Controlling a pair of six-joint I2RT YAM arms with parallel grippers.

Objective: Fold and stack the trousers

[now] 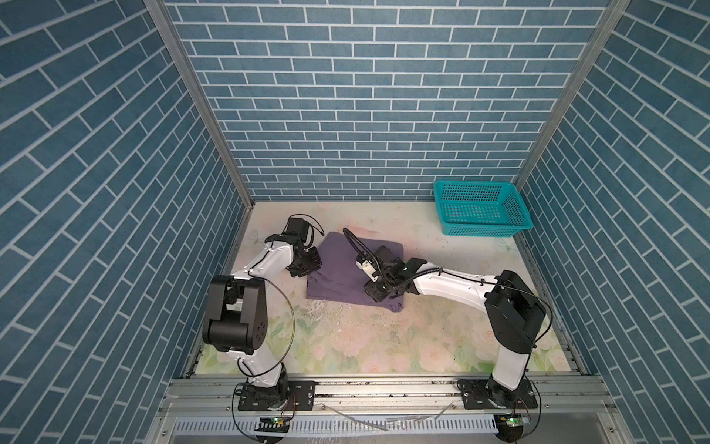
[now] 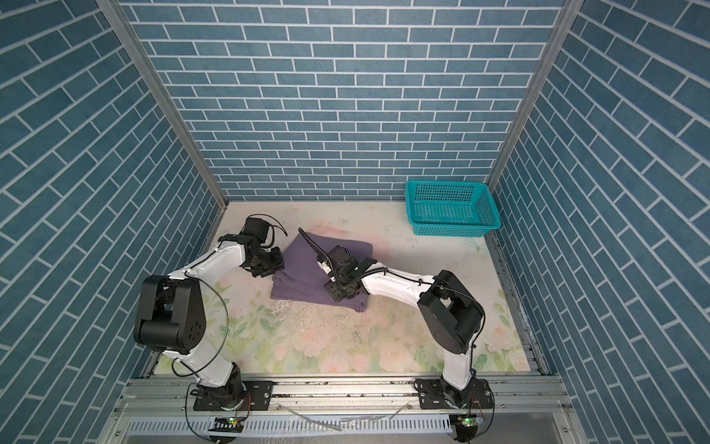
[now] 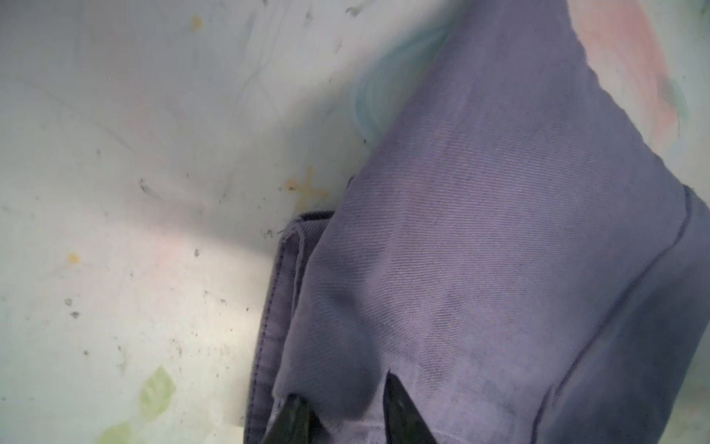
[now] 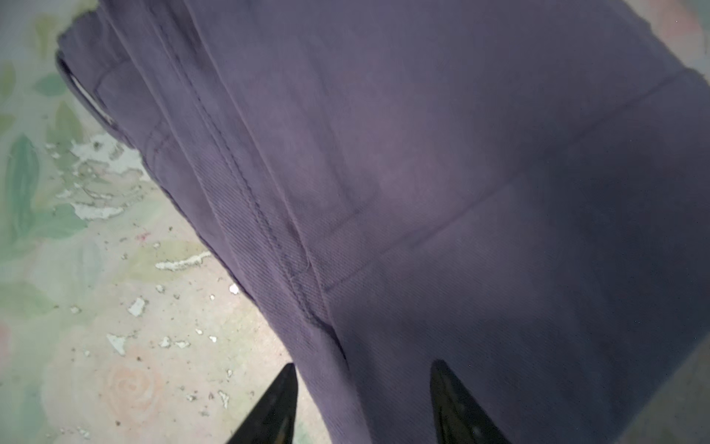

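Purple trousers [image 1: 344,268] lie folded into a compact bundle in the middle of the table, their far left corner slanting. In the left wrist view a layered edge of the trousers [image 3: 443,244] runs near my left gripper, whose fingers stand part open at the cloth's left side. Whether cloth sits between those fingers is hard to tell. Over the near right part of the bundle is my right gripper, open, one fingertip [image 4: 284,399] by the near edge and the other [image 4: 443,392] above the cloth. The right arm hides some of the bundle in the top views.
An empty teal basket [image 1: 484,231] stands at the back right corner. The table [image 1: 355,344] is bare in front of the trousers and to the left at the back. Brick-patterned walls enclose the sides and back.
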